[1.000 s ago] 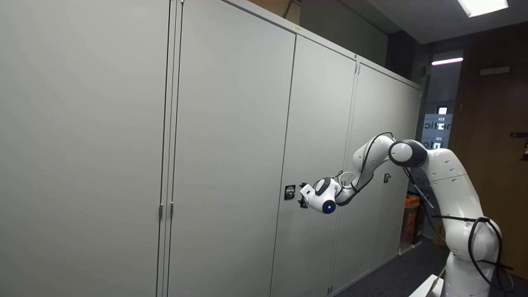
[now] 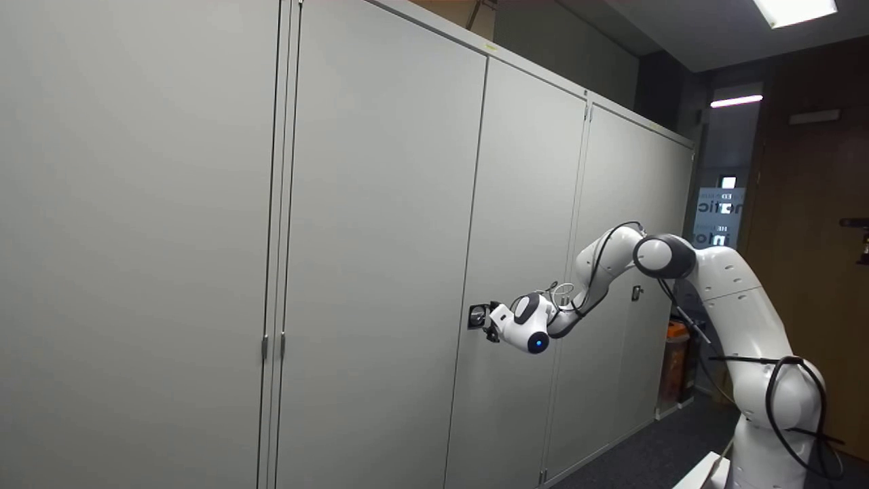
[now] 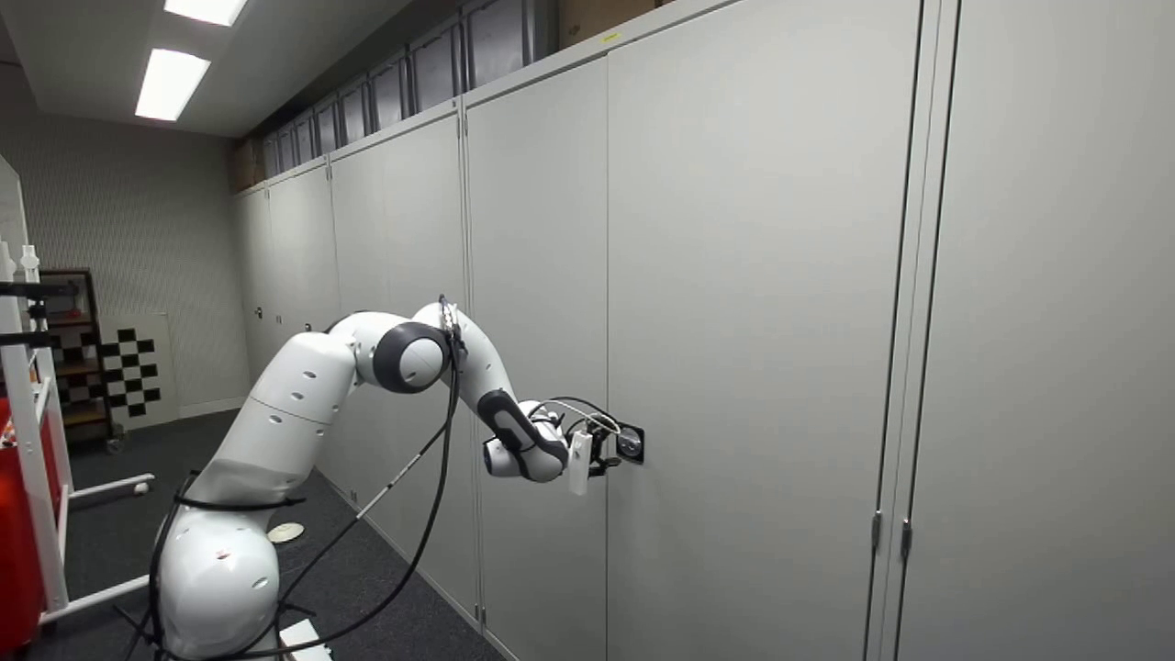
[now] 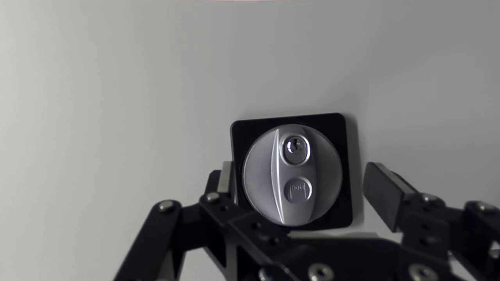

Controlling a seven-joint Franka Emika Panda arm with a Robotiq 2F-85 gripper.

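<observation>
A round silver knob [image 4: 294, 175] with a raised upright grip and a keyhole sits on a black square plate [image 4: 335, 122] on the grey cabinet door [image 4: 140, 93]. In exterior view 1 the same knob [image 2: 477, 317] is beside the door seam. My gripper is open in front of it, one finger to each side of the knob in the wrist view. The right finger [image 4: 385, 194] stands clear of the plate's edge in that picture; the left finger [image 4: 225, 178] overlaps its left side. Nothing shows between the fingers, apart from the knob behind. Contact cannot be made out.
Tall grey cabinet doors [image 3: 760, 275] run along the whole wall, all closed. Cables [image 3: 435, 518] hang loosely along the arm. An orange-topped bin [image 2: 676, 330] stands at the far end by the cabinets.
My gripper has moved left towards the cabinet door and now reaches the knob in exterior view 1, where a gap showed before. Its fingers appear closer together.
</observation>
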